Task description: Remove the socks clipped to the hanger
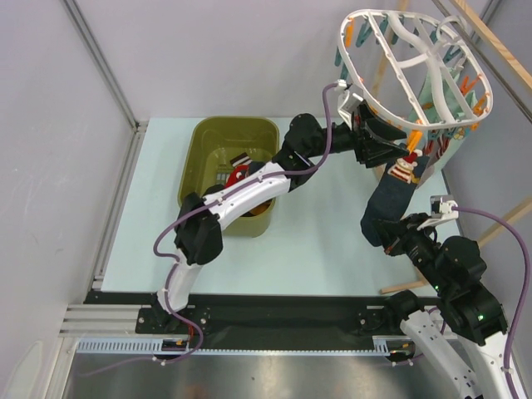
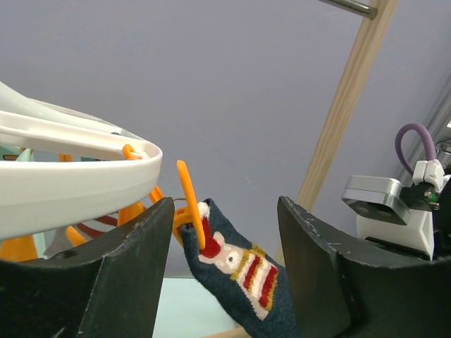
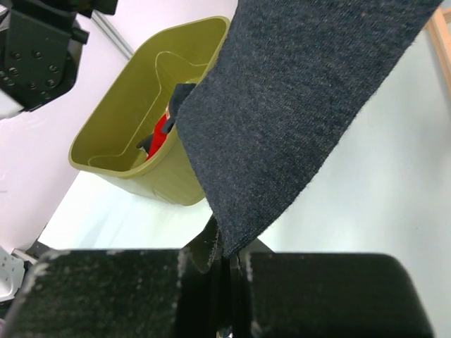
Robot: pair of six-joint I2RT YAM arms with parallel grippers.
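The dark sock with a striped figure on it hangs slanting below the white hanger. In the left wrist view, an orange clip sits at the top end of the sock. My left gripper is open, its fingers on either side of the clip, which lies nearer the left finger. Whether either finger touches the clip I cannot tell. At the sock's lower end, my right gripper is shut on the cloth, which rises from between its fingers.
An olive bin with socks inside stands on the white table, partly under my left arm. Other clips and hanging items crowd the hanger's right side. A wooden pole rises behind the sock. The table's middle is bare.
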